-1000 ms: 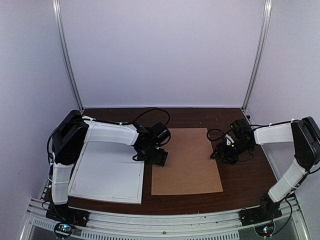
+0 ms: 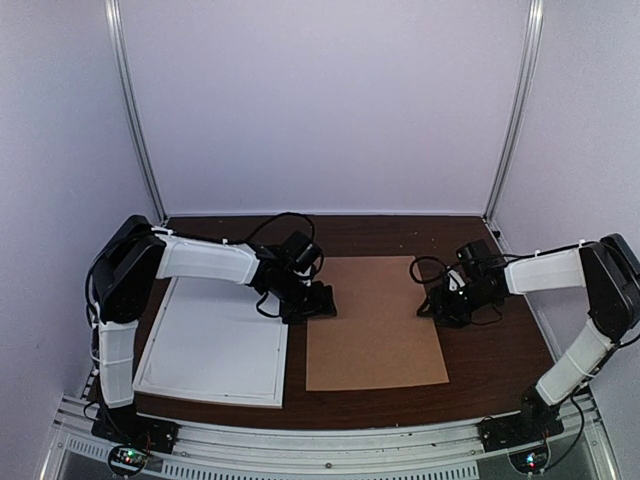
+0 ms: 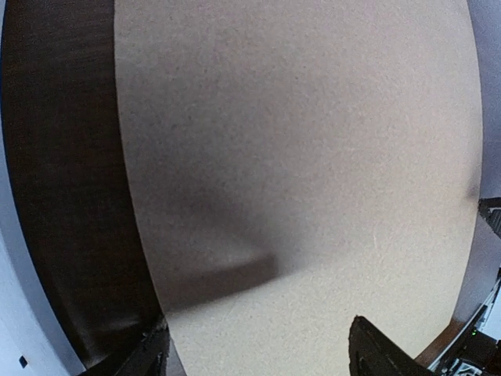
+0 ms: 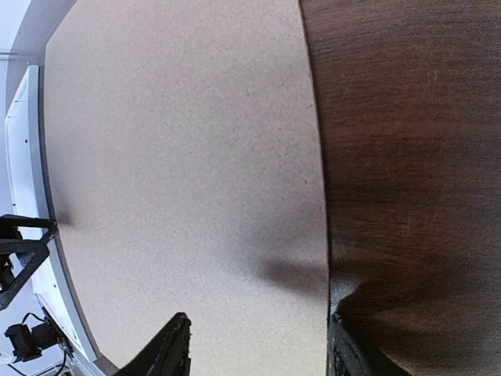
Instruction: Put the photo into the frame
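Note:
A brown board point(image 2: 375, 350) lies flat on the dark table, right of a white frame point(image 2: 210, 360). My left gripper point(image 2: 318, 312) is low over the board's left edge; in the left wrist view its two fingers point(image 3: 380, 356) stand apart either side of that edge. My right gripper point(image 2: 430, 308) is at the board's right edge; in the right wrist view its fingers point(image 4: 356, 352) stand apart, one at the edge. Both grippers are open, with no clear hold on the board. I cannot tell from these views whether a photo is on or under the board.
The dark wooden table point(image 2: 495, 365) is bare behind and right of the board. Walls enclose the back and sides, and a metal rail point(image 2: 330, 440) runs along the front.
My left gripper and arm have shifted a little leftward. The right gripper moved slightly left. The board sits slightly further right than a second ago.

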